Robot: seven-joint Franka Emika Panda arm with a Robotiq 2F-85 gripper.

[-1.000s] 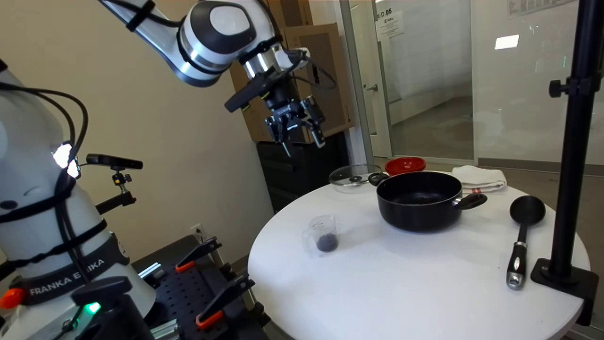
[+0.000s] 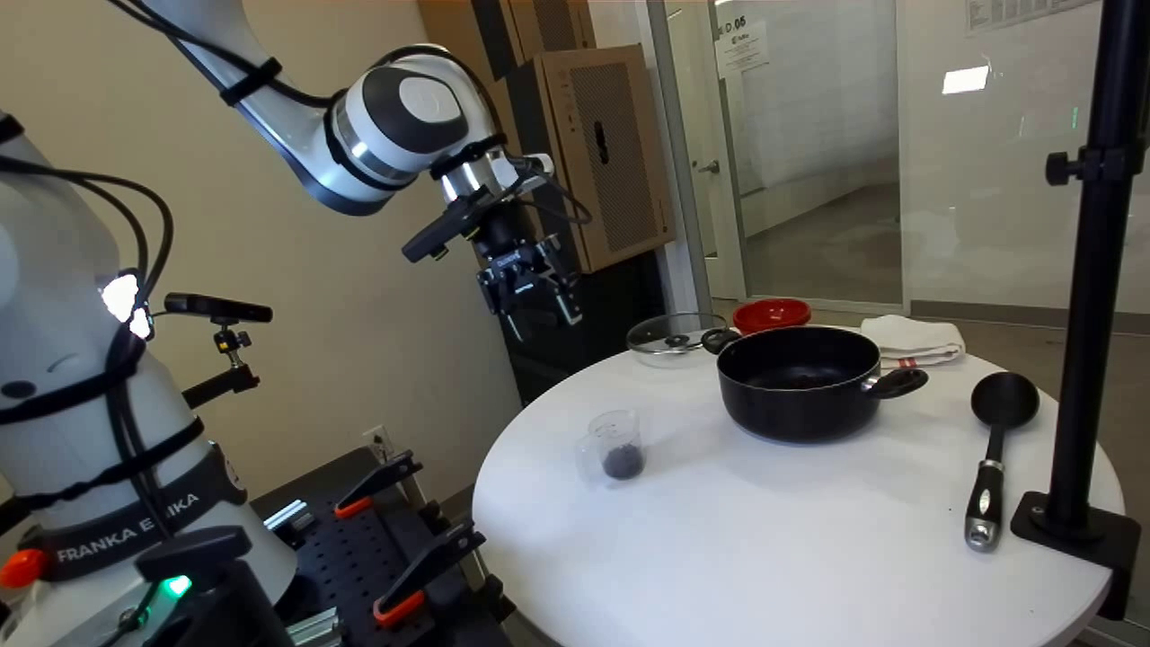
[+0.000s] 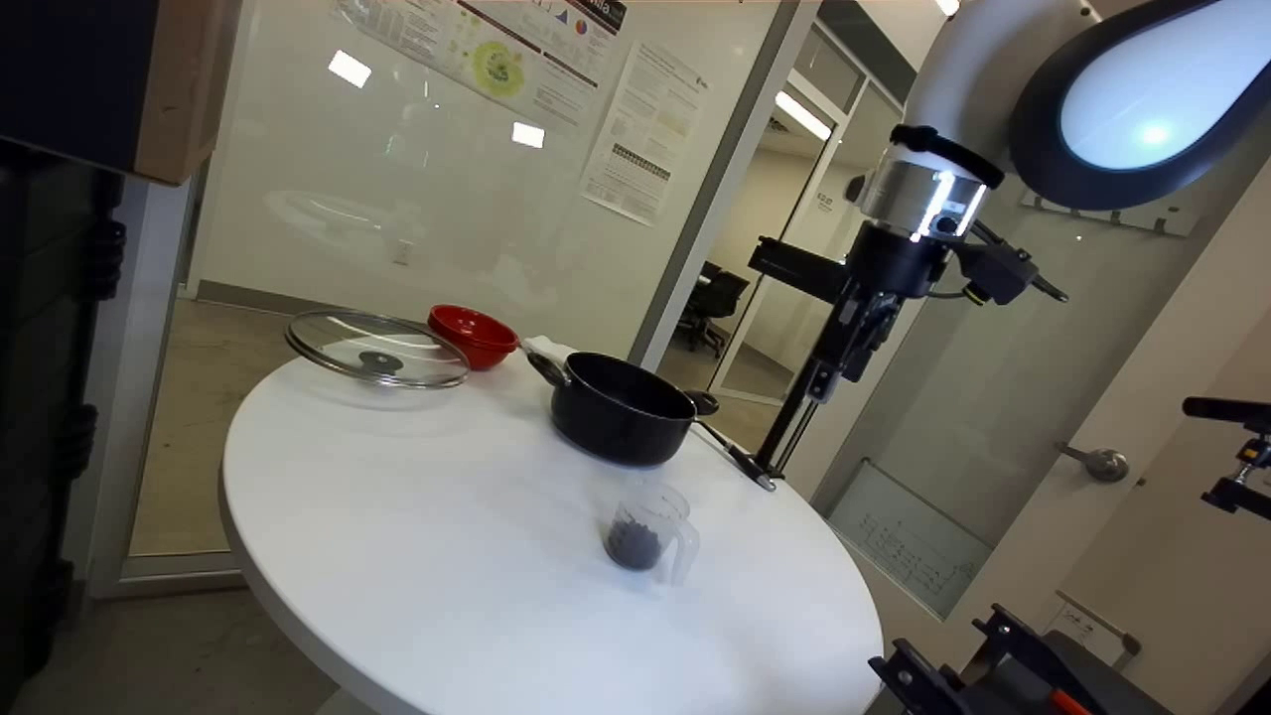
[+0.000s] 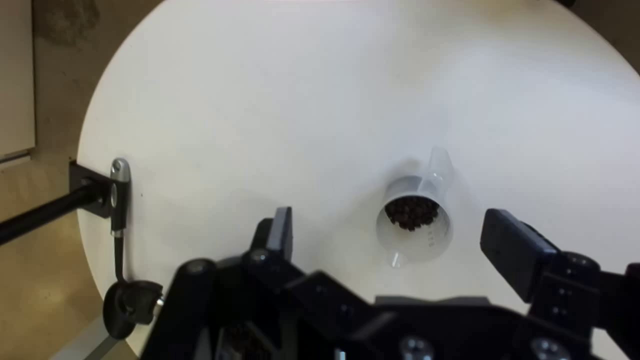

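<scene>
A clear measuring cup (image 2: 616,446) with dark beans in its bottom stands upright on the white table. Seen from above, the cup (image 4: 414,219) lies between the lines of the two fingers, well below them, its handle pointing away from the gripper. My gripper (image 2: 545,323) hangs high above the table, open and empty. Its fingers (image 4: 280,237) are spread wide in the wrist view. The black pot (image 2: 800,388) sits uncovered farther back on the table; in the second exterior view the pot (image 3: 622,411) stands behind the cup (image 3: 646,530).
A glass lid (image 3: 378,352) and a red bowl (image 3: 473,336) sit near the table's far edge. A white towel (image 2: 914,341) lies behind the pot. The black ladle (image 2: 988,474) lies beside a clamped black pole (image 2: 1081,280). Around the cup the table is clear.
My arm has drawn back toward its base and lowered, bringing the open gripper down and left in the first exterior view. The cup, pot and other table items have not moved.
</scene>
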